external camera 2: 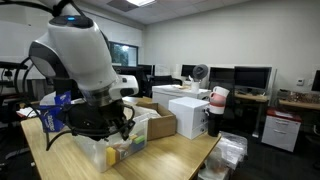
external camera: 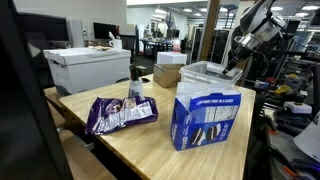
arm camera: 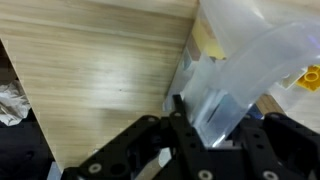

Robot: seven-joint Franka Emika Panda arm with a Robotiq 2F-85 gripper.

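Note:
A translucent white plastic bin (external camera: 208, 71) stands on the wooden table, with colourful items showing inside it in exterior view 2. In the wrist view, my gripper is shut on the rim of the bin (arm camera: 262, 62), whose pale edge runs up to the right from the fingers. A yellow item (arm camera: 311, 77) lies within the bin there. Exterior view 2 has the big grey-white arm over the bin (external camera 2: 139, 145) and hides much of it; the fingertips cannot be made out clearly.
A blue cookie box (external camera: 205, 122), a purple snack bag (external camera: 122, 114) and a bottle (external camera: 135, 86) occupy the table. Behind the bin sits a brown cardboard box (external camera: 167, 75). Bare wood fills the left of the wrist view.

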